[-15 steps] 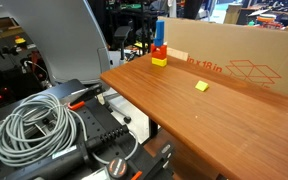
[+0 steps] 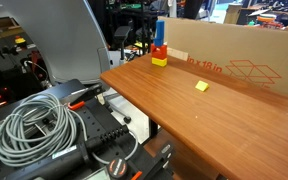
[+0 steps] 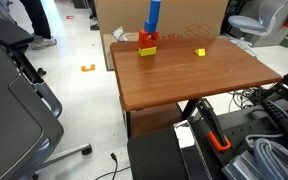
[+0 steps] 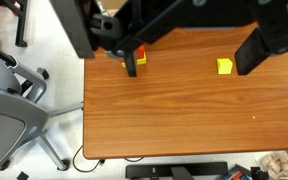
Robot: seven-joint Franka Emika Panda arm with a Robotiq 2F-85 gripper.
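Note:
A small yellow block (image 2: 201, 86) lies alone on the brown table (image 2: 199, 120). Beyond it, close to the table's edge, stands an upright stack: a yellow block (image 3: 148, 50) at the bottom, a red piece (image 3: 146, 38) above, and a tall blue piece (image 3: 152, 14) on top. Seen from the wrist, my gripper is open over the table, its dark fingers wide apart. The lone yellow block (image 4: 224, 66) appears near the right finger; the stack's red piece (image 4: 139, 51) is partly covered by the left one. Neither exterior view shows the gripper.
A cardboard panel (image 2: 239, 52) rises along the table's far side. Coiled grey cable (image 2: 39, 130) and black equipment sit beside the near edge. Much of the tabletop is bare.

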